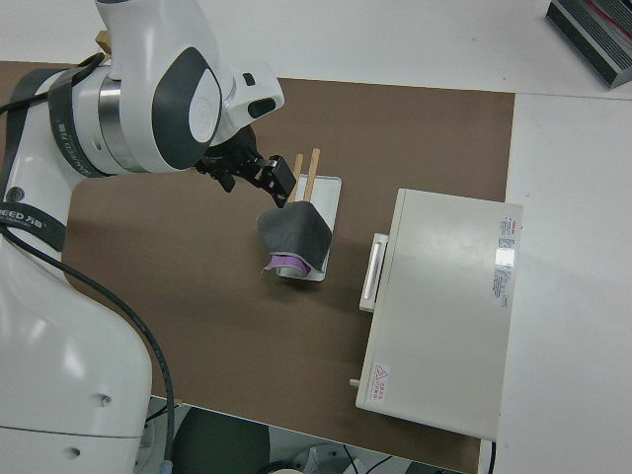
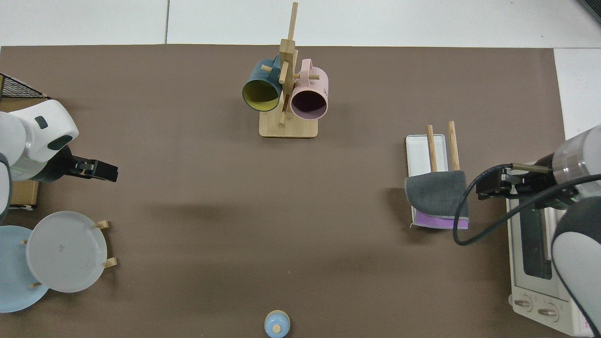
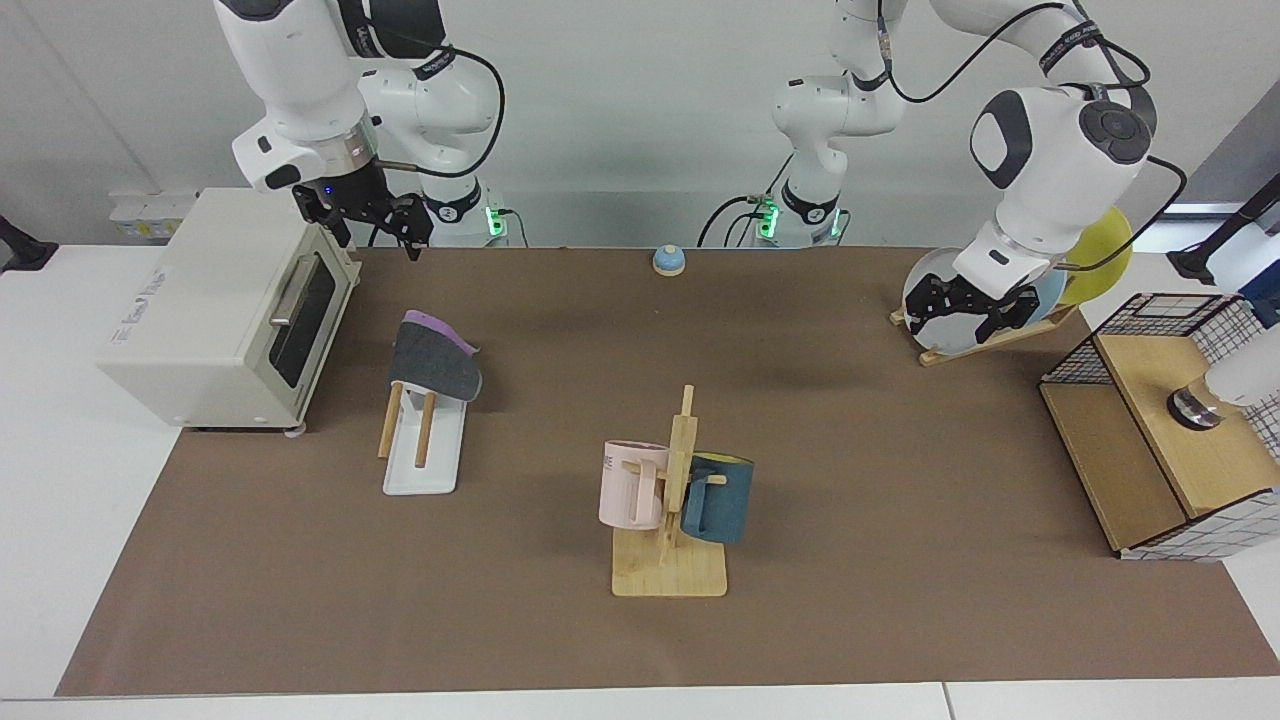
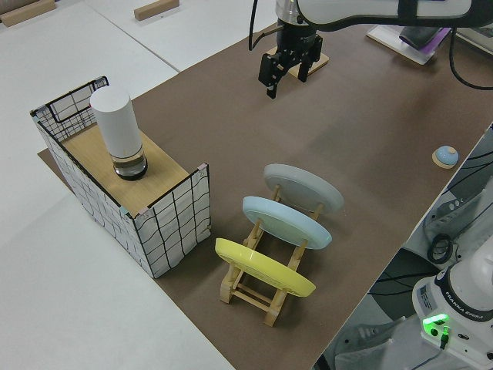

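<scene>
My left gripper (image 2: 104, 171) reaches in from the left over the brown mat, above and behind the plate rack with white (image 2: 66, 248) and blue (image 2: 17, 270) plates. My right gripper (image 1: 276, 183) hangs near the white tray (image 2: 419, 152) with two wooden sticks and a grey cloth (image 2: 434, 194) over a purple one, beside the toaster oven (image 3: 210, 324). Both grippers are open. A pink mug (image 2: 310, 104) and a teal mug (image 2: 259, 93) hang on a wooden tree (image 2: 287, 129).
A wire basket with wooden shelves (image 3: 1104, 456) holds a white cylinder (image 4: 115, 123). A small blue round object (image 2: 277, 324) lies near the front edge. The middle of the mat is clear.
</scene>
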